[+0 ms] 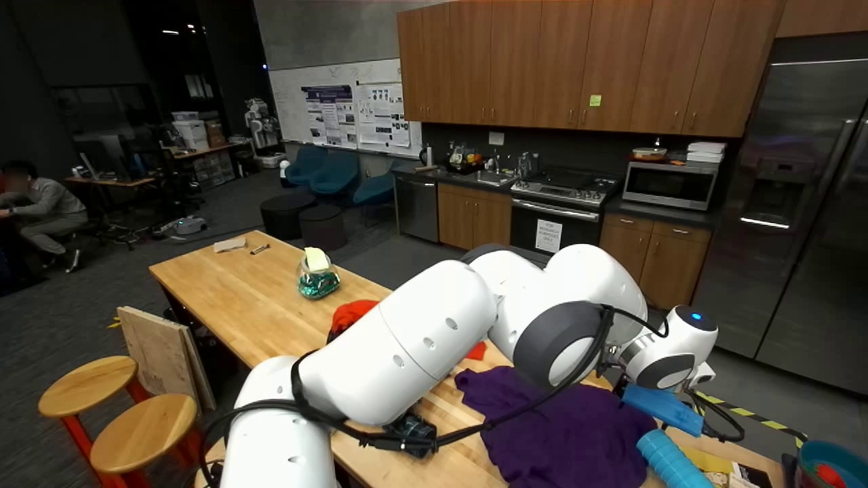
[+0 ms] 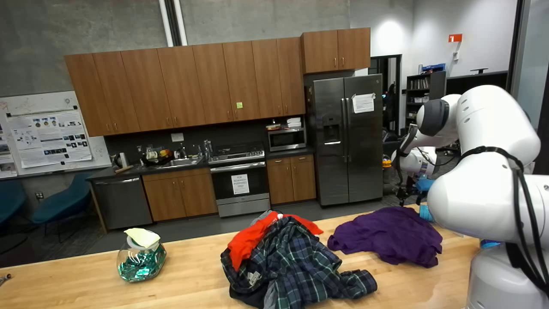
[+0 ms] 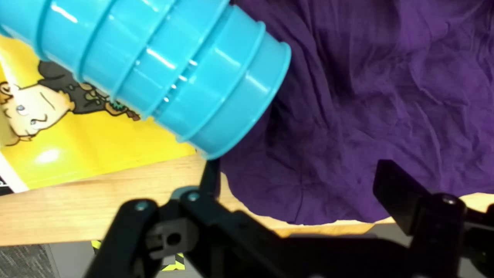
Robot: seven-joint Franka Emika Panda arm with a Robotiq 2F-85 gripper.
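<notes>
A stack of turquoise cups [image 3: 185,69] lies on its side in the wrist view's upper left, its end over the edge of a purple cloth [image 3: 352,106]. The cloth lies crumpled on the wooden table [image 3: 115,199]. My gripper stands open, its fingers wide apart with only cloth and table visible between them. Its left fingertip is partly hidden by the cup stack's end; whether they touch I cannot tell. The right finger [image 3: 403,194] is over the cloth. Exterior view 1 shows the cups [image 1: 673,460] just below the blue wrist part [image 1: 663,407].
A yellow printed packet [image 3: 102,139] lies beside the cups. A plaid and red clothes pile [image 2: 298,257] and a jar of green foil [image 2: 142,260] sit farther along the table. A teal bin [image 1: 830,465] stands at the right. Bare tabletop lies between jar and clothes.
</notes>
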